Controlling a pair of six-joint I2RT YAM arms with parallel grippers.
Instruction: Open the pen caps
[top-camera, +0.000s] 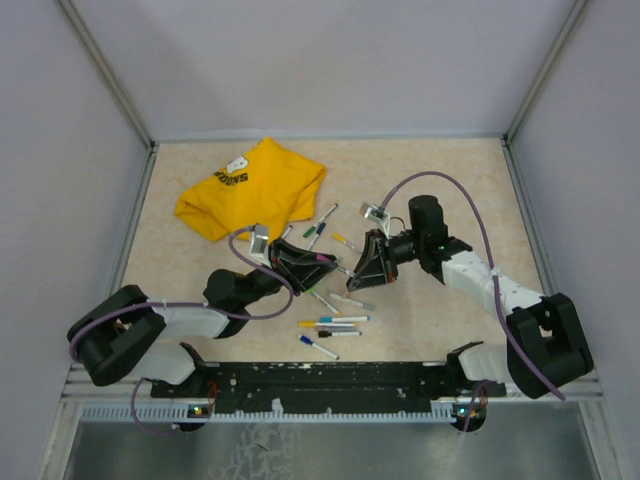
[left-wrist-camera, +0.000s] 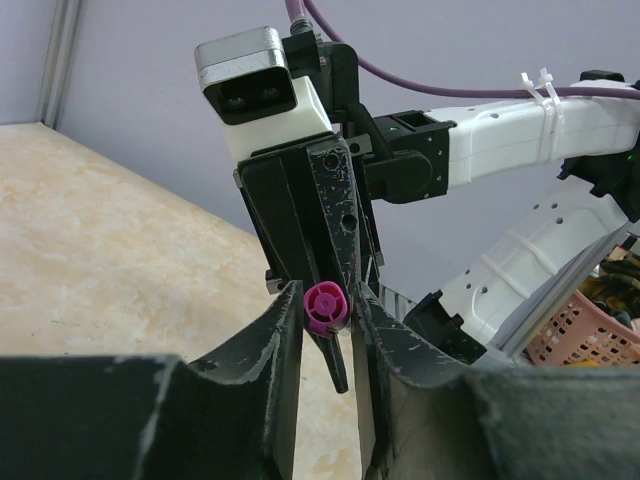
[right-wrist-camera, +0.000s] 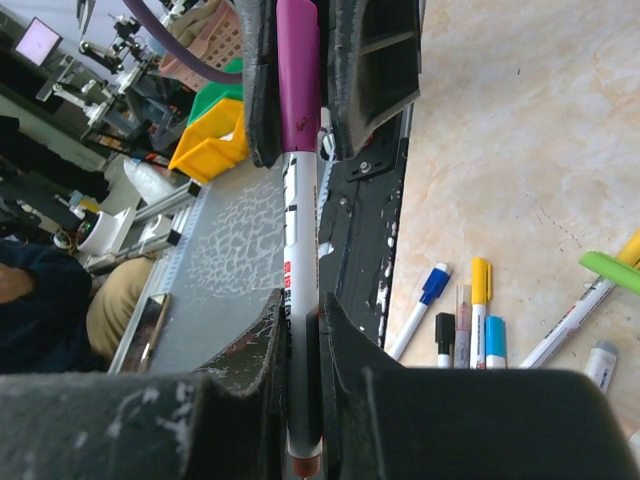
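A white marker (right-wrist-camera: 302, 225) with a magenta cap (right-wrist-camera: 298, 80) is in the air between the two grippers. My right gripper is shut on the white body near its lower end. The fingers of my left gripper (top-camera: 332, 262) stand on either side of the cap. In the right wrist view a thin gap shows beside the cap, so whether they press on it cannot be told. The cap's round end (left-wrist-camera: 326, 305) faces the left wrist camera, between the left fingertips. The cap still covers the marker's tip.
Several other capped markers lie on the table below, among them a blue-capped one (top-camera: 319, 347) and a light blue one (top-camera: 344, 319). A yellow cloth (top-camera: 255, 190) is spread at the back left. The table's right side is clear.
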